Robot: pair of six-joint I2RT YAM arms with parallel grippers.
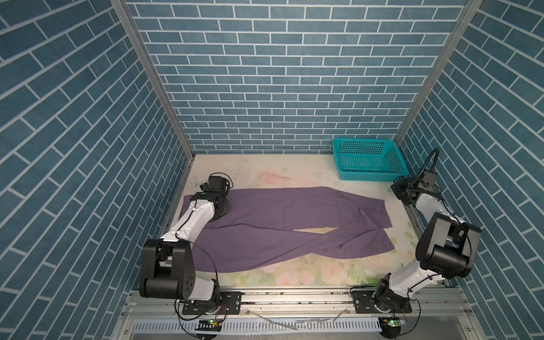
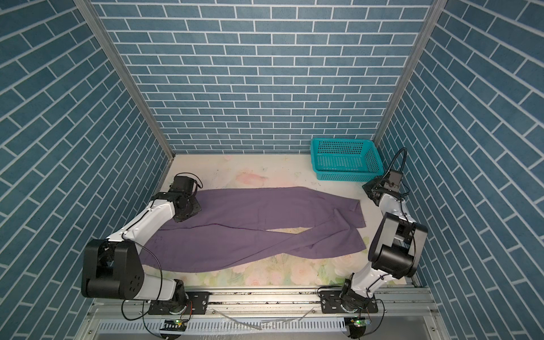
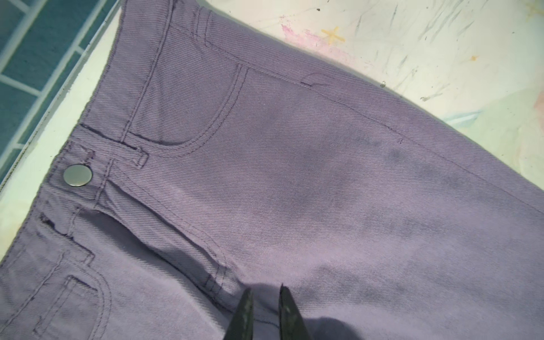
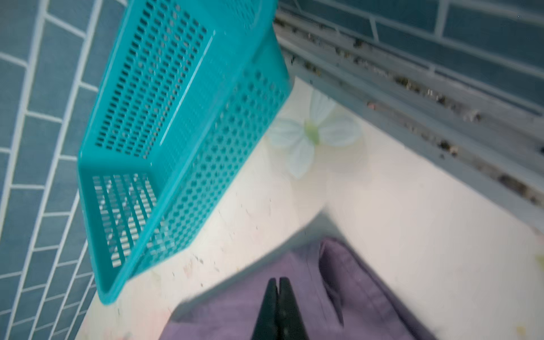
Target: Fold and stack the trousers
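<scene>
Purple trousers (image 1: pixel 294 206) lie spread across the table, waistband to the left and legs running right. The near leg (image 1: pixel 345 246) is creased and bends toward the far leg, touching it near the hems, with a narrow gap of table between them further left. Over the waist end hangs my left gripper, its fingers parted and nothing between them. The left wrist view shows the silver button (image 3: pixel 77 175) and the fly below it. Beyond the far hem, to its right, is my right gripper, fingers shut with nothing visible between. That hem's corner (image 4: pixel 325 255) looks turned or rumpled.
An empty teal basket (image 1: pixel 371 174) stands at the back right, close to my right gripper. Brick-patterned walls enclose the table. Bare table (image 1: pixel 266 170) shows behind the trousers and along the front edge.
</scene>
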